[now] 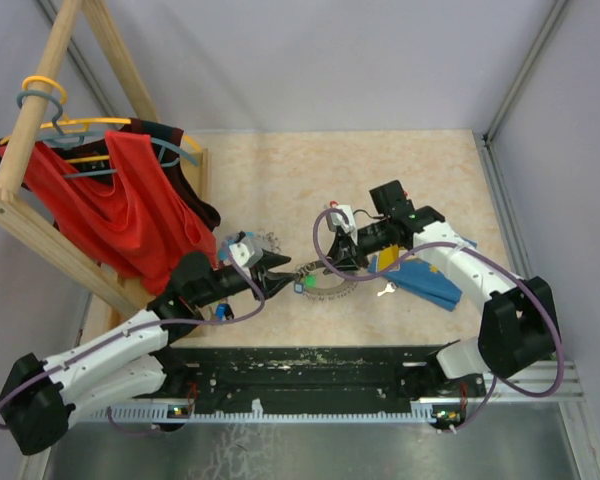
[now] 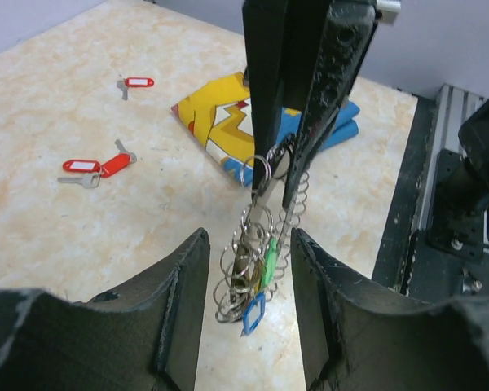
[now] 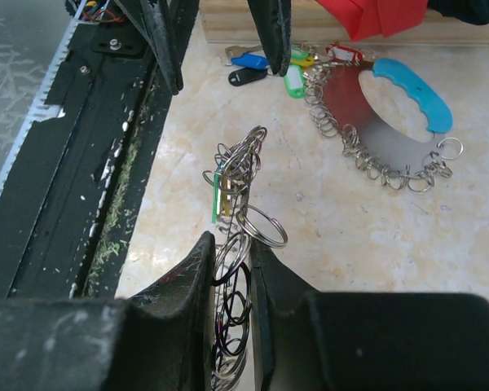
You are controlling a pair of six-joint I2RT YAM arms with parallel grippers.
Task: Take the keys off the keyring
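My right gripper [image 1: 342,262] is shut on a bunch of metal keyrings [image 3: 248,228] on a ringed holder, which hangs with small green and blue pieces [image 2: 253,312] low on it. My left gripper [image 1: 280,280] is just left of the bunch, fingers apart with nothing seen between them; in the left wrist view its fingertips face the hanging rings. Loose keys with red tags [image 2: 114,163] lie on the table behind.
A turquoise-handled ringed holder [image 3: 407,90] with coloured tags lies at the left by the wooden rack [image 1: 110,260] of clothes. A blue and yellow cloth [image 1: 425,285] lies at right.
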